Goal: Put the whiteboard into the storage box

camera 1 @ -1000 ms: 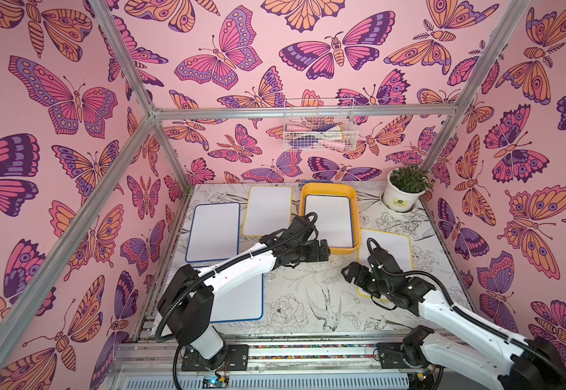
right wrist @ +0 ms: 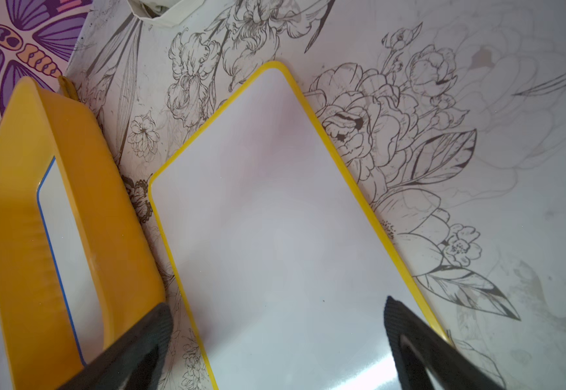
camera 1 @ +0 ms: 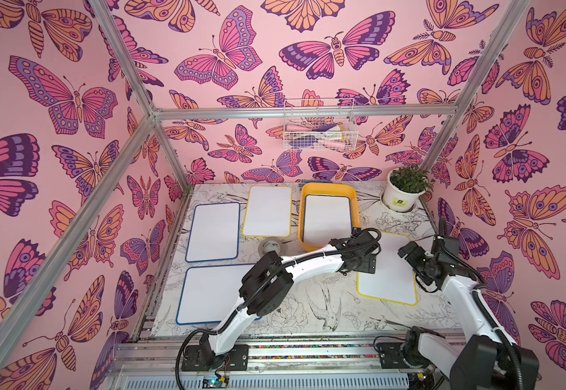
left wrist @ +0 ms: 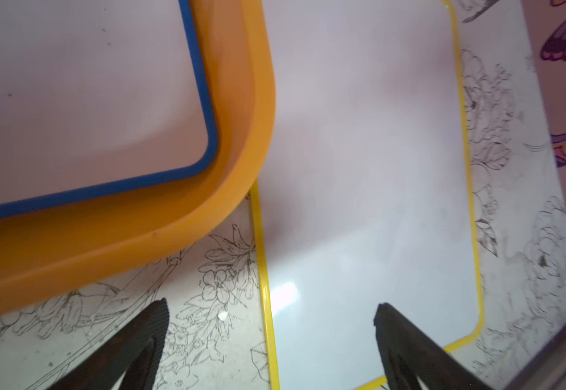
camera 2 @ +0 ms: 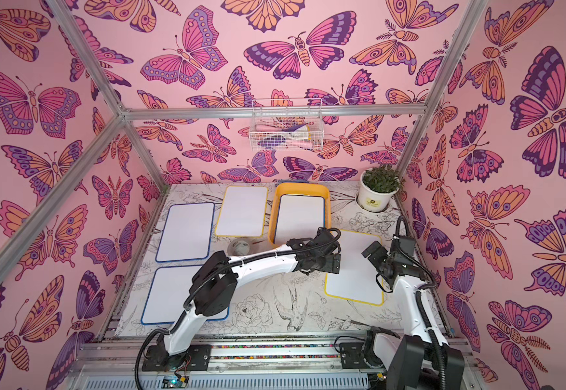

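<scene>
Inside the orange storage box (camera 1: 356, 201) at the back lies a blue-edged whiteboard (camera 1: 327, 217). A yellow-edged whiteboard (camera 1: 390, 279) rests flat on the table just right of the box's front corner. Over that board's left side hovers my left gripper (camera 1: 375, 263), open and empty; in the left wrist view the board (left wrist: 374, 195) shows between and beyond its fingers. My right gripper (camera 1: 408, 252), also open and empty, hangs above the board's right edge. In the right wrist view the board (right wrist: 283, 227) spans the space beyond its fingertips.
Two blue-edged boards (camera 1: 212, 234) (camera 1: 211, 292) and another yellow-edged board (camera 1: 267, 211) lie to the left. A round grey object (camera 1: 270, 247) sits near the left arm. A potted plant (camera 1: 402, 191) stands at back right. The front middle of the table is clear.
My left gripper has moved right, from in front of the box to over the yellow-edged board. The right gripper has shifted right and back, uncovering most of that board.
</scene>
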